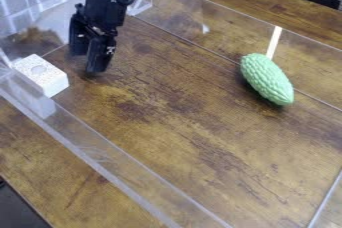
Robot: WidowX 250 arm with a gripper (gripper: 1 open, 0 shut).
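Observation:
A black gripper (94,54) hangs low over the wooden floor of a clear-walled bin in the upper left, its fingers open, with nothing visible between them. A white block (40,75) lies to its lower left by the clear wall. On the right lies a green bumpy oblong object (266,78), like a bitter melon, well apart from the gripper.
Clear plastic walls (120,164) border the wooden surface (181,132). A narrow white strip (273,42) stands behind the green object. The middle and lower right of the floor are clear.

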